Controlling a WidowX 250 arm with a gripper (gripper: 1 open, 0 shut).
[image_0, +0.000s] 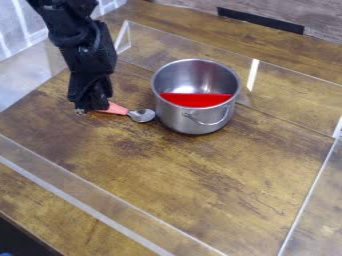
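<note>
A spoon with an orange-red handle (115, 109) and a metal scoop end lies on the wooden table, left of a steel pot (195, 112) with red inside. My black gripper (88, 106) is low over the handle's left part, partly covering it. Its fingertips are dark and small, so whether anything is between them is unclear.
The wooden table (160, 190) is clear in the front and on the right. Clear panels or edges run along the left, back and right sides of the work area.
</note>
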